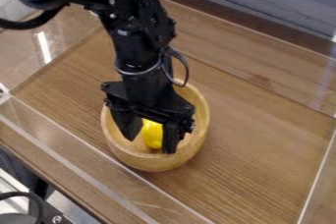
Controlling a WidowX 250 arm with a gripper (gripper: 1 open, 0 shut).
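Observation:
A black gripper [149,120] points down into a round wooden bowl [187,149] in the middle of the view. A yellow object [152,136] lies in the bowl between the gripper's fingers, which are spread to either side of it. Whether the fingertips touch it is hard to tell, and part of it is hidden by them.
The wooden table [257,130] is clear to the right of the bowl and to its left. A white panelled wall [262,2] runs along the back. The table's front left edge shows at lower left, with a black cable beside it.

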